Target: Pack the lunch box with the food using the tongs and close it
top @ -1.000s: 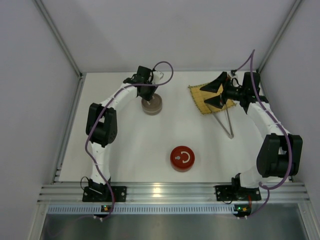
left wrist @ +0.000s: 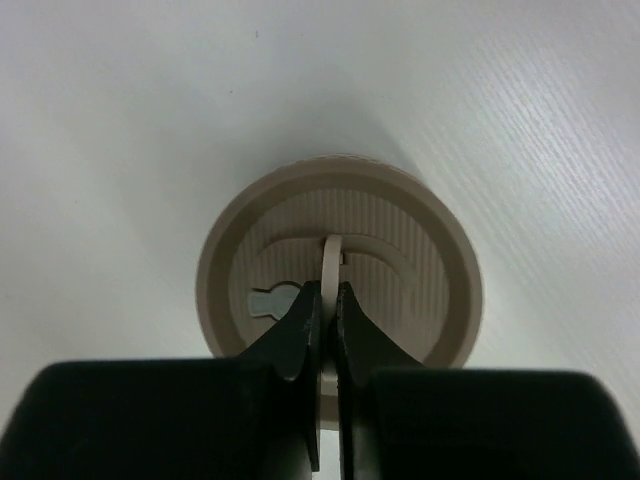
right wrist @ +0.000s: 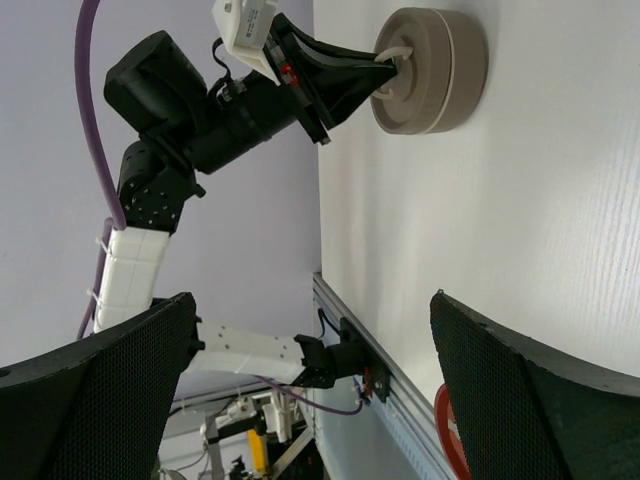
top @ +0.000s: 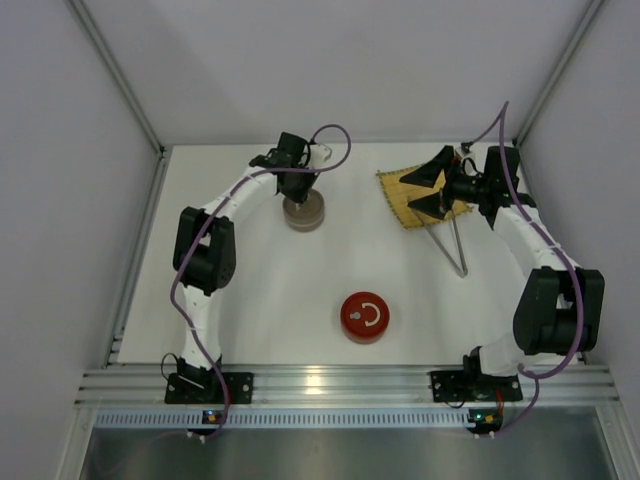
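Note:
The beige round lunch box [top: 304, 218] stands toward the back left of the table. Its lid's handle [left wrist: 331, 255] is pinched by my left gripper, which is shut on it. In the right wrist view the lid [right wrist: 408, 105] sits on the box's body [right wrist: 465, 70], a pale line between them. A second lunch box, red and round [top: 364, 330], rests front and centre, its lid on. My right gripper [top: 410, 192] hangs open over a yellow cloth [top: 391, 186], with nothing between its fingers.
A grey two-pronged utensil [top: 460, 262] lies partly on the yellow cloth, its joined end toward the front right. White table [top: 260, 310] is bare at the left front and between the two boxes. A metal rail [top: 340, 378] runs along the front edge.
Hardly anything differs: the left wrist and its purple cable have shifted very slightly. Both boxes, the cloth and the right arm stand as before.

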